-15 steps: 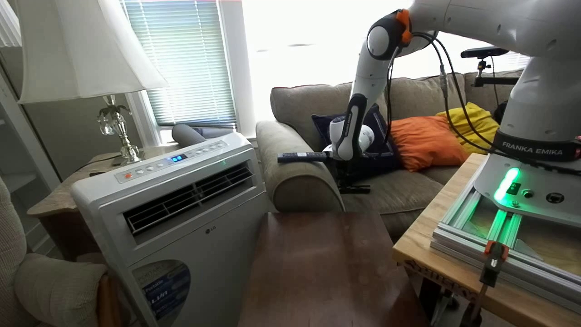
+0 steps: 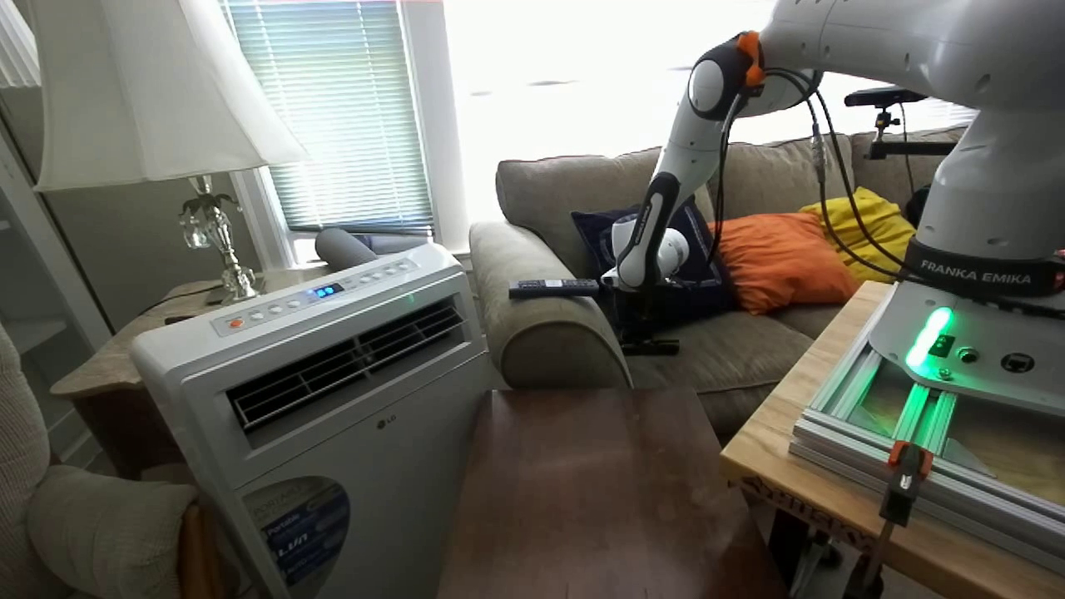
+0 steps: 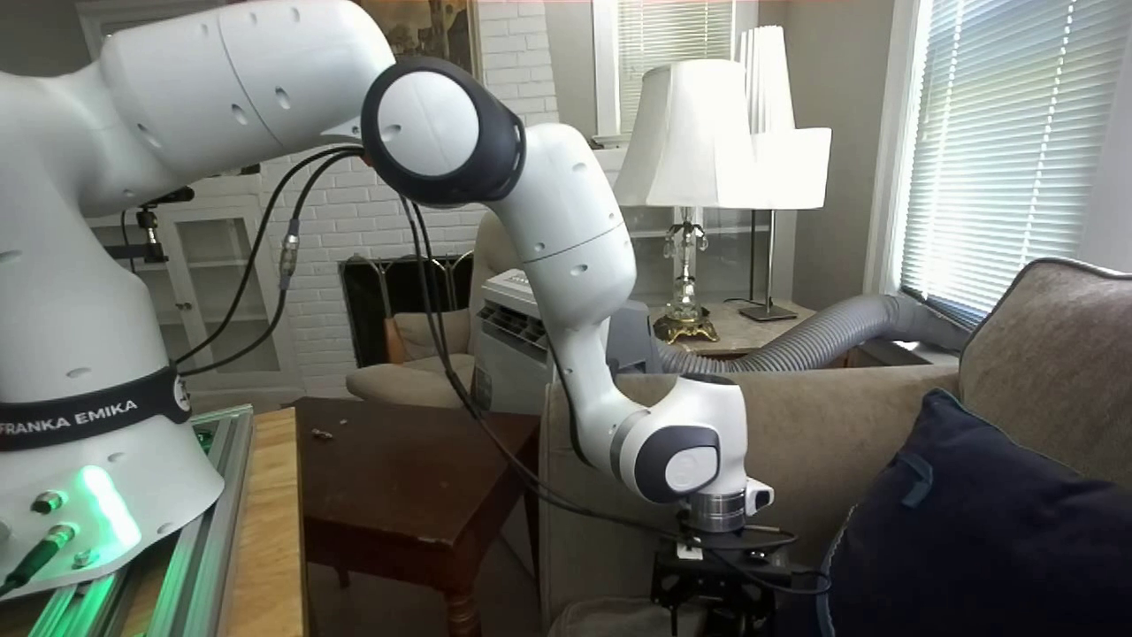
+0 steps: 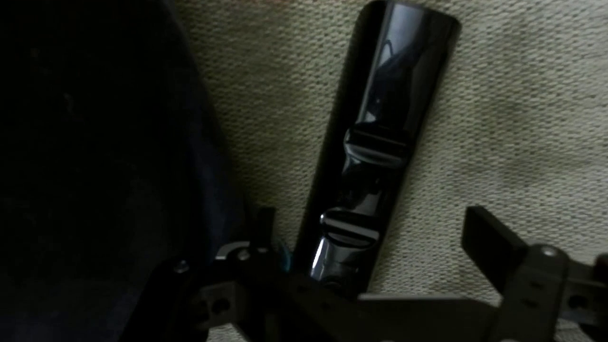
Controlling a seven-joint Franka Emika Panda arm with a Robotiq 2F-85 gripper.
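A glossy black elongated object point(image 4: 370, 159) with two raised ridges lies on the beige sofa fabric in the wrist view; its lower end is hidden behind the gripper's parts. It looks like the dark bar point(image 2: 661, 348) on the seat in exterior view 1. My gripper is open above the object, its fingers spread either side of the lower part, and nothing appears held. In exterior view 2 the gripper point(image 3: 713, 589) points down beside the sofa arm, its lower portion dark and hard to make out.
A dark blue pillow point(image 4: 114, 171) crowds the gripper's left side in the wrist view. On the sofa's armrest point(image 2: 559, 349) rests a remote point(image 2: 554, 289). An orange pillow point(image 2: 779, 259) and a brown table point(image 2: 599, 479) stand nearby. Bare fabric shows right of the object.
In exterior view 1 the arm's elbow has shifted down and slightly right, and the hand has moved slightly right. The remote and dark bar look unmoved.
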